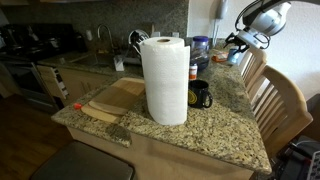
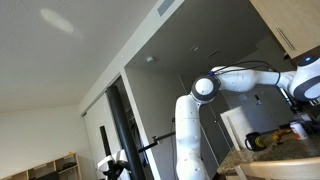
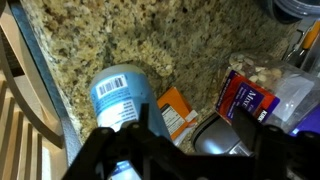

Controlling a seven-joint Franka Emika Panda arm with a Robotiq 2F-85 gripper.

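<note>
In the wrist view my gripper is open, its dark fingers spread wide at the bottom of the picture. A blue-and-white container with a barcode label lies ahead, nearer the left finger, which partly overlaps its lower side. Beside it is a small orange-and-white packet. A clear bag with a red-and-blue label lies to the right, near a grey rounded object. In exterior view 1 my gripper is small and distant, over the counter's far end; contact with the container cannot be told.
The speckled granite counter has bare room toward the near right. A paper towel roll, a black mug and a white bottle stand there. Wooden chairs line its right edge. A dark round item sits top right.
</note>
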